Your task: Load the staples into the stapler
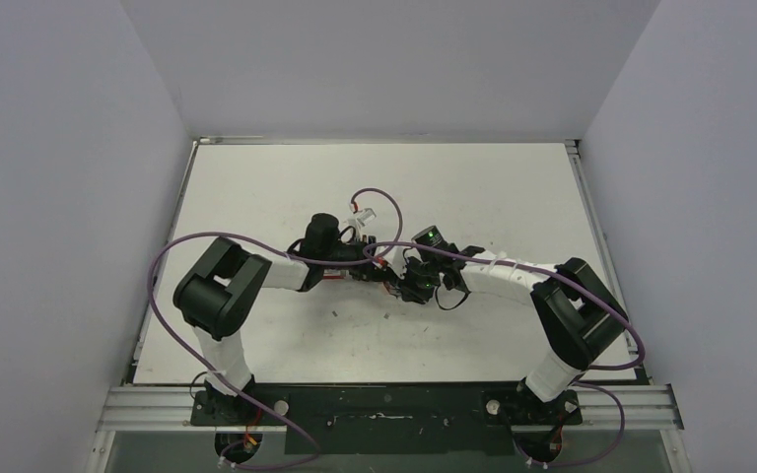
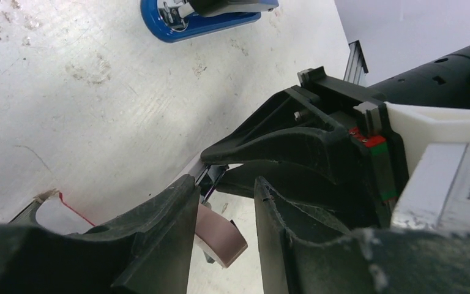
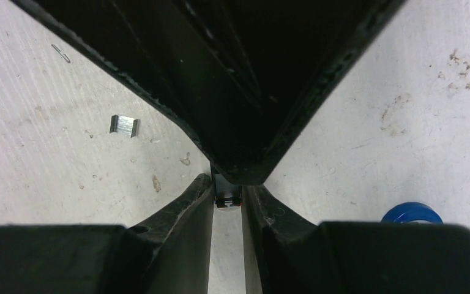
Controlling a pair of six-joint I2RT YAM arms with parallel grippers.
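In the left wrist view, my right gripper comes in from the right, shut on a slim dark and metallic piece. A pinkish block (image 2: pixel 220 235) adjoins that piece; together they look like a small stapler. My left gripper is open, with its fingertips on either side of this object. In the right wrist view, the dark end of the held stapler (image 3: pixel 227 197) shows between my right fingers, and a large blurred left finger (image 3: pixel 232 92) hides the rest. A short staple strip (image 3: pixel 123 125) lies on the table.
A blue-based device with a dark handle (image 2: pixel 211 21) stands farther off on the table. A loose single staple (image 3: pixel 61 54) lies near the strip. A white piece with a red edge (image 2: pixel 61 214) sits beside my left finger. Much of the table is bare.
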